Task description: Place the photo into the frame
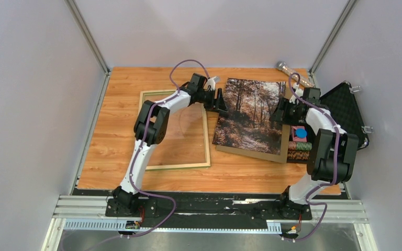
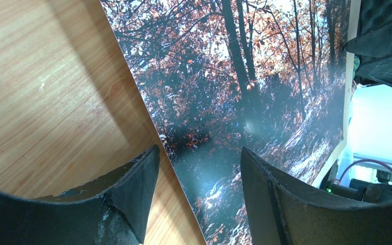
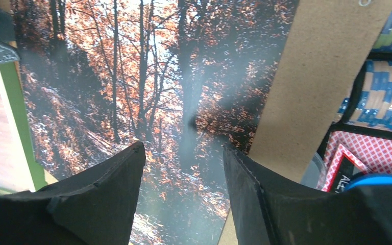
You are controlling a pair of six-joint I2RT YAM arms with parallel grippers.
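Observation:
The photo (image 1: 251, 115), a print of an autumn forest, lies on a brown backing board (image 1: 284, 149) right of the table's middle. Left of it rests the empty light wooden frame (image 1: 207, 141). At the photo's left edge, my left gripper has its fingers apart, one on either side of that edge in the wrist view, with no grip visible. Over the photo's right edge, my right gripper also stands open; between its fingers the forest print (image 3: 148, 87) and a strip of the board (image 3: 316, 81) show below. Whether either gripper touches the photo I cannot tell.
Against the board's right side stands an open black case (image 1: 345, 112) with poker chips (image 3: 380, 94), red-backed cards (image 3: 372, 153) and a blue disc (image 1: 301, 133). A clear cylinder (image 1: 293, 73) lies at the back right. Bare wood (image 1: 235, 175) is free in front.

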